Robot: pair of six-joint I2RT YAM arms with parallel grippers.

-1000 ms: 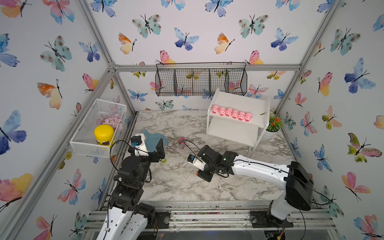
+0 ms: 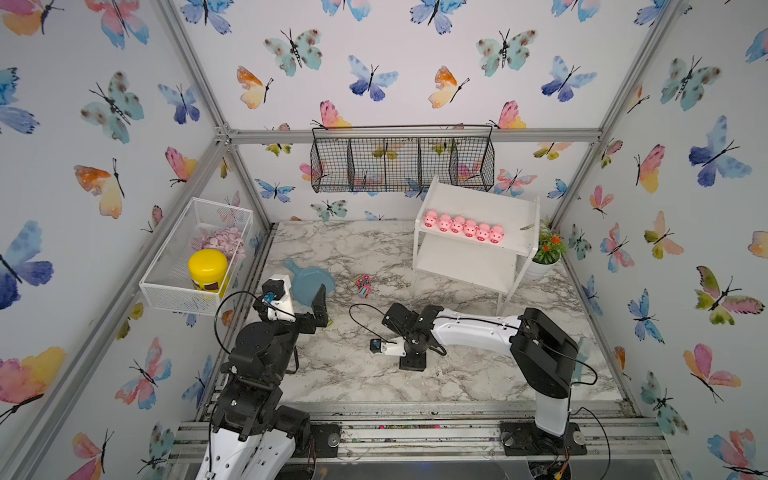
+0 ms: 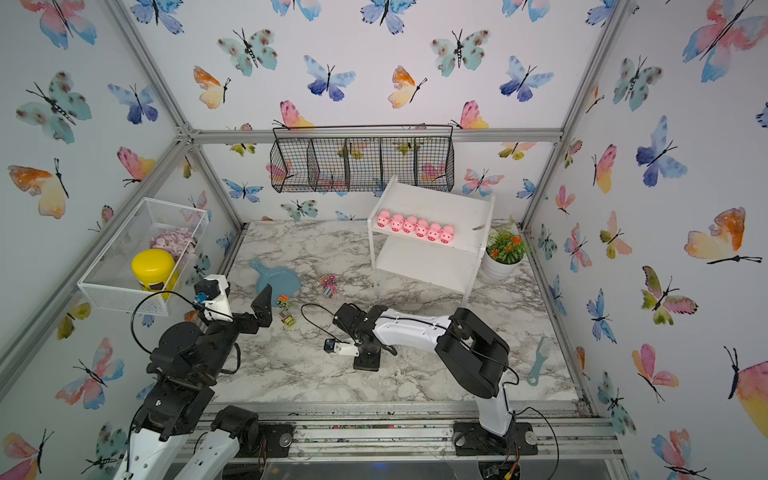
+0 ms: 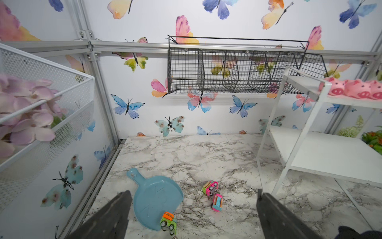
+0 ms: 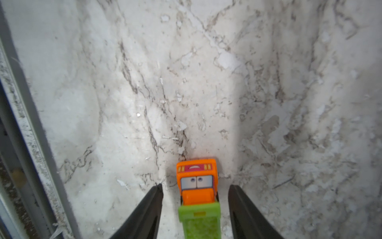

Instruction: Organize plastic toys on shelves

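An orange and green toy truck [image 5: 199, 199] lies on the table between the fingers of my right gripper. Those fingers are parted, with a gap on each side of the truck. From above, the right gripper [image 2: 412, 364] points down and hides the truck. My left gripper is open and empty, raised on the left side. Beyond it, pink toys [image 4: 210, 188] and a blue-topped one [image 4: 216, 202] lie close together, and a green and orange toy [image 4: 168, 222] is by the blue pan. A row of pink pigs [image 2: 464, 227] lines the front of the white shelf's [image 2: 512, 209] upper level.
The shelf's lower level [image 2: 464, 262] is bare. A flat blue pan [image 4: 157, 199] lies at the left. A white wire basket [image 2: 180, 300] holds a yellow container [image 2: 209, 266] and flowers. A potted plant [image 3: 504, 249] stands right of the shelf. Mid-table has small toys on it.
My right gripper has lowered and straightened over the truck, whose orange edge showed beside it a second ago. The right forearm has swung inward. The left arm has shifted only slightly.
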